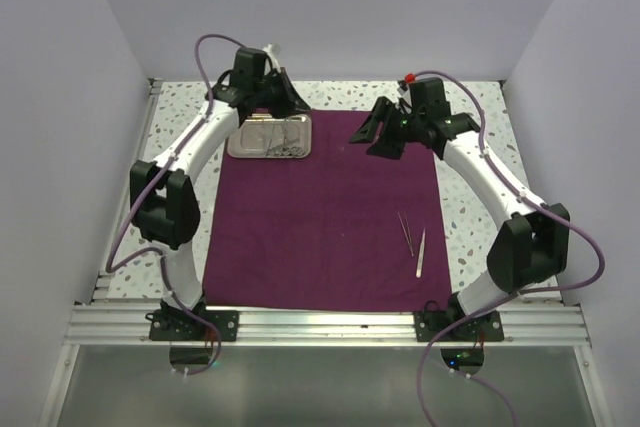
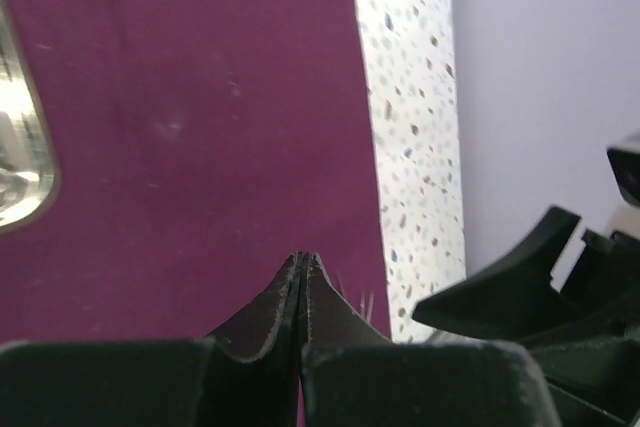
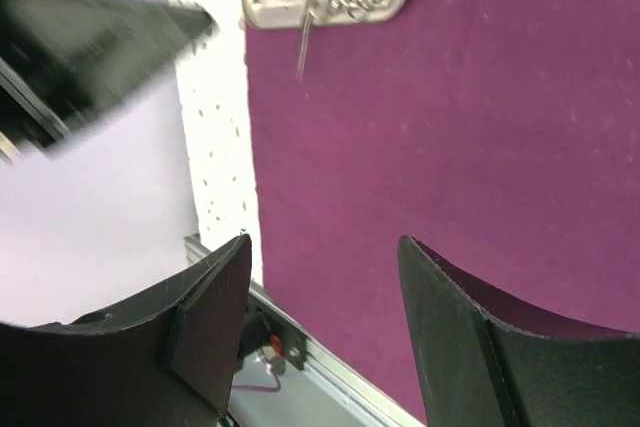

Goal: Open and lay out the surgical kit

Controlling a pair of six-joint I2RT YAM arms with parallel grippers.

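Note:
The silver tray (image 1: 307, 139) lies at the back left of the purple cloth, with several metal instruments (image 1: 283, 150) in it. Above its back right corner is my left gripper (image 1: 308, 109); the left wrist view shows its tips (image 2: 305, 259) together and nothing between them. My right gripper (image 1: 362, 146) hovers right of the tray, its fingers apart and empty in the right wrist view (image 3: 325, 238). There, a thin instrument (image 3: 309, 29) reaches across the tray's edge; whether it touches it I cannot tell. Tweezers (image 1: 405, 232) and a scalpel (image 1: 421, 253) rest at the cloth's front right.
Much of the purple cloth (image 1: 300, 237) is bare in the middle and front. Speckled tabletop (image 1: 480, 247) surrounds it, with grey walls at both sides and a metal rail (image 1: 325, 319) along the front. The two grippers are fairly close together.

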